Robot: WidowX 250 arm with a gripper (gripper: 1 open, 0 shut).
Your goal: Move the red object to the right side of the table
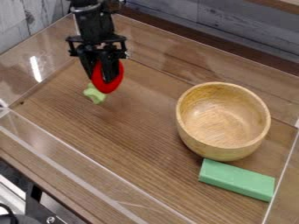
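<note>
Near the far left of the table, a red object (pixel 107 80) with a pale green end (pixel 96 94) hangs tilted beneath the dark arm. My gripper (pixel 103 70) is shut on it, with the black fingers around its upper part. Part of the red body is hidden behind the fingers. Whether the green end touches the tabletop, I cannot tell.
On the right stands a large yellow-tan bowl (pixel 184 121), empty inside. A green block (pixel 237 179) lies in front of it, close to the right edge. The wooden table (pixel 128 144) is bare through the middle and front.
</note>
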